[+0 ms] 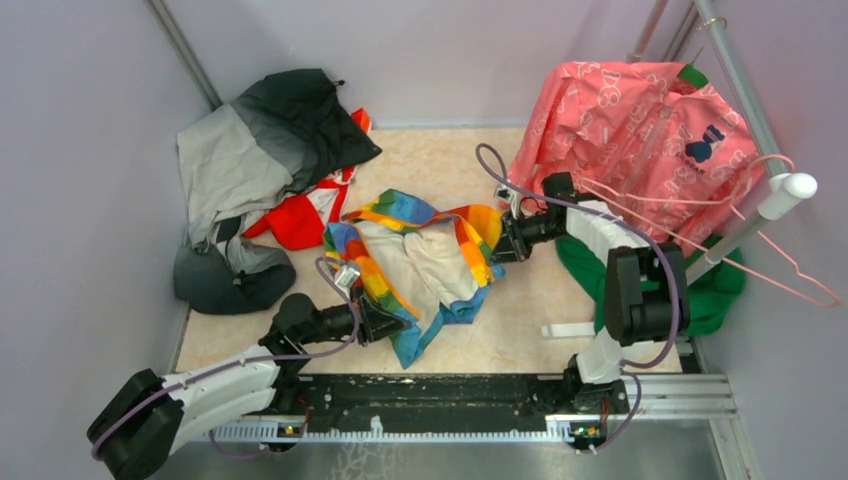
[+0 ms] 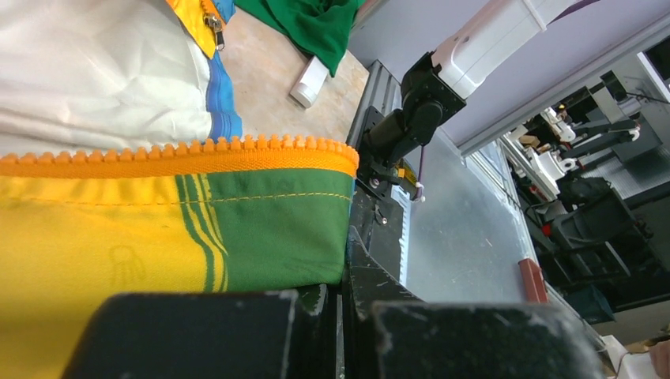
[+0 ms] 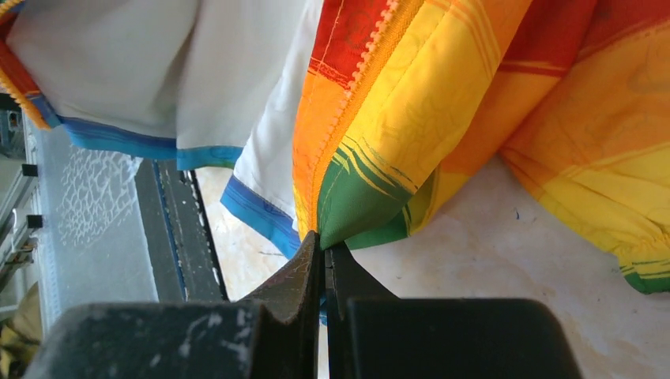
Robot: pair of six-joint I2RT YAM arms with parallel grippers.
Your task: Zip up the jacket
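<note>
The rainbow-coloured jacket (image 1: 408,203) lies spread on the table with its pale lining up and its front parted. My left gripper (image 1: 404,324) is shut on the lower corner of one front edge; orange zipper teeth (image 2: 229,148) run along that edge in the left wrist view. Across the gap, my right gripper is shut on the other front edge at its green lower part (image 3: 355,201), beside the zipper tape. A metal zip slider (image 2: 213,25) hangs at the bottom of that edge, top left in the left wrist view. The gripped cloth is green at the fingers of both grippers.
Grey and black clothing (image 1: 235,150) is heaped at the left, over a red and white garment (image 1: 295,222). A pink garment (image 1: 620,120) hangs on a rack (image 1: 745,85) at the right, with green cloth (image 1: 712,310) below. Bare table lies right of the jacket.
</note>
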